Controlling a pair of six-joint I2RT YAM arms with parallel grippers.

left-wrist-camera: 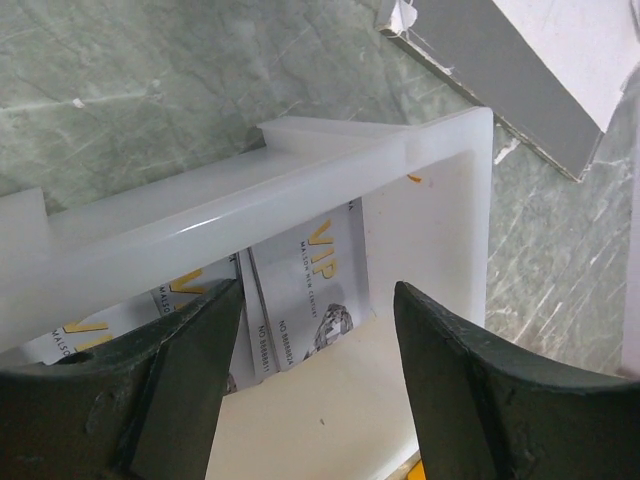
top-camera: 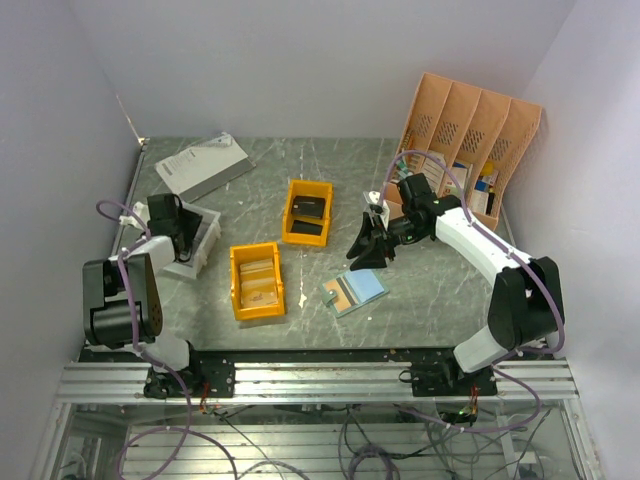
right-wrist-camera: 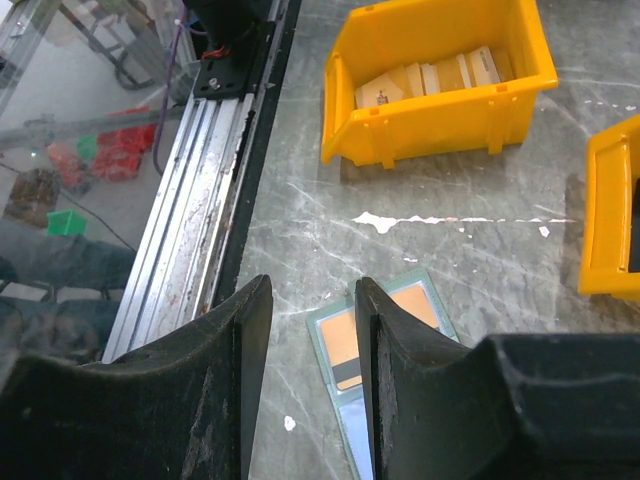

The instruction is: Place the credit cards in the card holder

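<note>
My left gripper is open inside the white bin (left-wrist-camera: 440, 180). One fingertip is close to the silver VIP card (left-wrist-camera: 310, 270) at the end of a row, with more cards beside it partly behind the bin's wall. Nothing shows clamped between its fingers. The card holder (top-camera: 355, 290), a flat green-edged piece with tan and pale blue parts, lies on the grey table. My right gripper is above and beyond it, its fingers apart and empty; one finger covers part of the holder in the right wrist view.
A yellow bin (top-camera: 258, 282) with tan cards stands between the white bin and the holder. Another yellow bin (top-camera: 307, 212) holds black items. A white-and-grey box (top-camera: 205, 168) lies behind the white bin, and an orange rack (top-camera: 470, 130) fills the back right.
</note>
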